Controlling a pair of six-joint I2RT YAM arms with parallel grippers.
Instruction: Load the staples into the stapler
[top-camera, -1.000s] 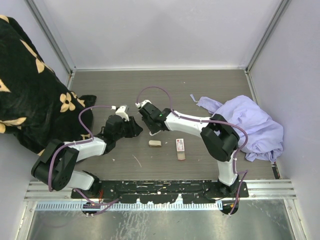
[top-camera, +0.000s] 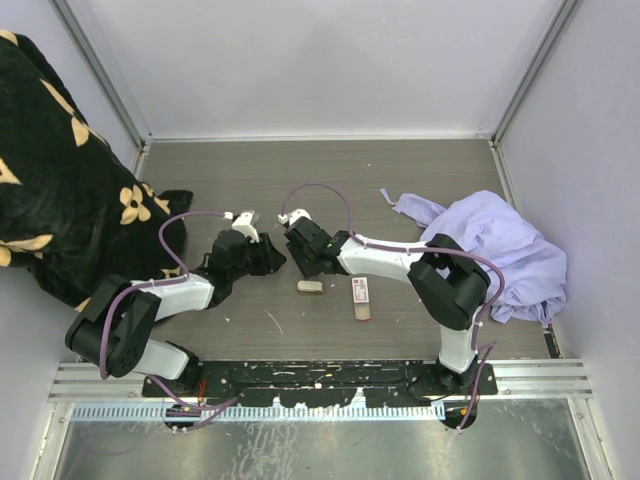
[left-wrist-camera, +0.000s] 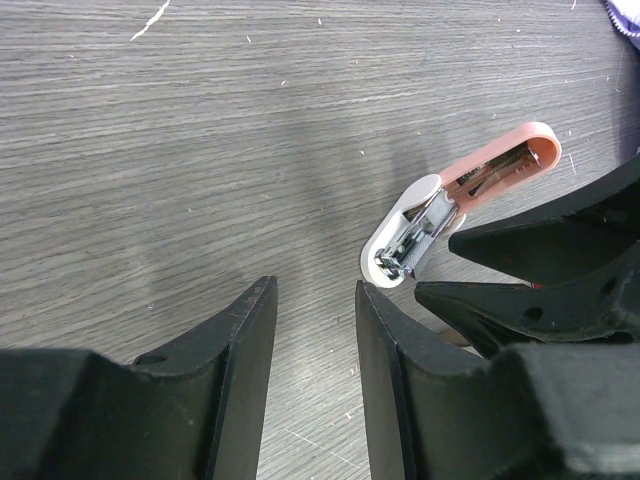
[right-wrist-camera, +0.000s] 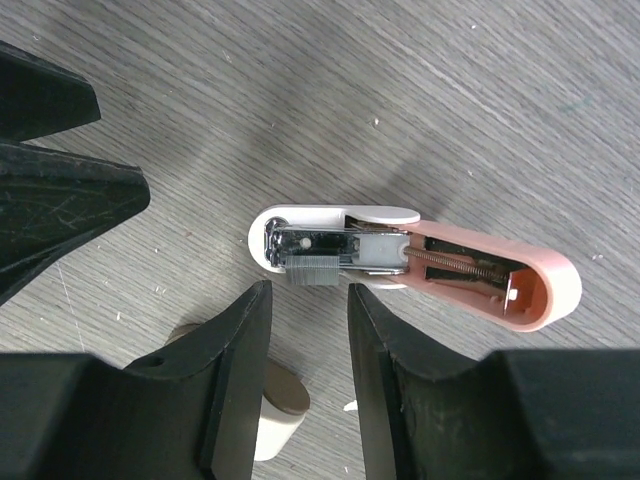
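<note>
The pink-and-white stapler (right-wrist-camera: 530, 285) lies opened on the table in both wrist views, its metal channel and spring exposed. A small staple strip (right-wrist-camera: 313, 270) is at the channel's front edge, just between and beyond the tips of my right gripper; whether it is gripped is hard to see. My right gripper's dark fingers hang over the stapler in the left wrist view. My left gripper stands apart with a gap between its fingers, left of the stapler.
A small tan-topped object (top-camera: 310, 287) and a staple box (top-camera: 361, 292) lie in front. Purple cloth (top-camera: 500, 250) covers the right side; dark patterned fabric (top-camera: 90, 170) fills the left. The back table is clear.
My right arm has shifted slightly right and toward the front over the last second, over the stapler. The left arm is nearly unchanged.
</note>
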